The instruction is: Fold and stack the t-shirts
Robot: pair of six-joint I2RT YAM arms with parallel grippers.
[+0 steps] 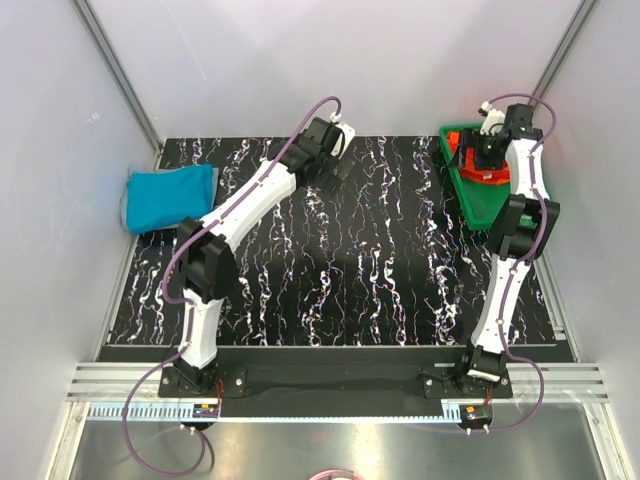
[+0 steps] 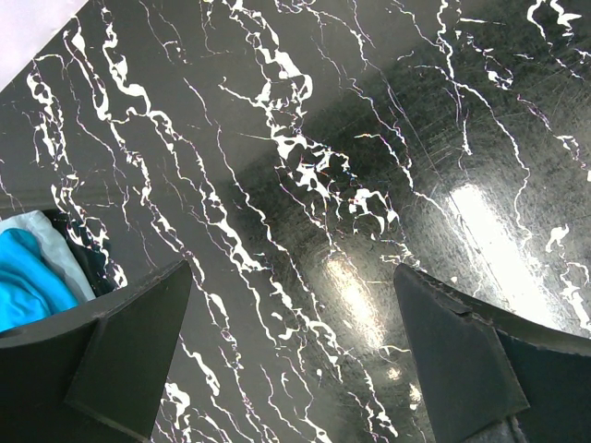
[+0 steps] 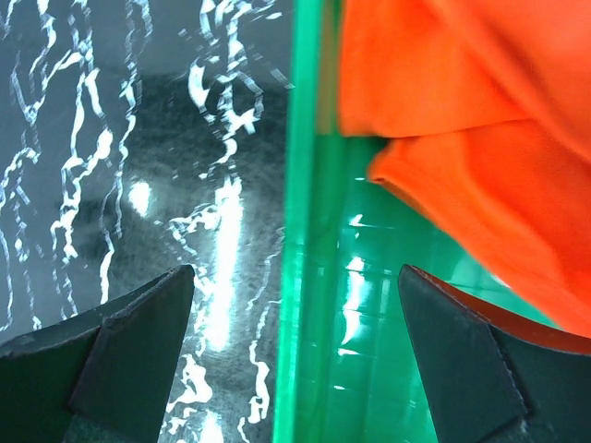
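An orange shirt (image 1: 490, 176) lies crumpled in the green bin (image 1: 482, 205) at the back right, partly hidden by my right arm. My right gripper (image 1: 471, 150) is over the bin's left part, open. In the right wrist view its fingers (image 3: 111, 360) stand apart on either side of the bin's left wall, with the orange shirt (image 3: 480, 138) ahead and to the right. Folded blue cloth (image 1: 168, 199) rests on a grey-white one (image 1: 214, 180) at the far left of the table. Above the back middle hangs my left gripper (image 1: 334, 177), open and empty over bare tabletop.
The dark marbled table (image 1: 350, 270) is bare across its middle and front. Walls close in at the back and both sides, and the bin (image 3: 297, 231) stands near the right one.
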